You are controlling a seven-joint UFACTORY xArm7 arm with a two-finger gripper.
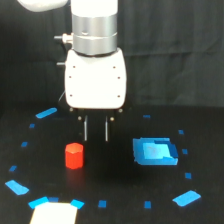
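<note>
A small red block (74,156) rests on the black table at the left of the camera view. My gripper (96,132) is above the table, a little to the right of the block as seen here. Its two dark fingers (85,130) hang apart, and nothing shows between them. How far the fingertips are above the table is hard to tell.
Right of the middle lies a blue-bordered square (147,152) with a light centre. Blue tape marks are scattered over the black table. At the front left edge stands a pale object (53,213). The stretch between block and square looks clear.
</note>
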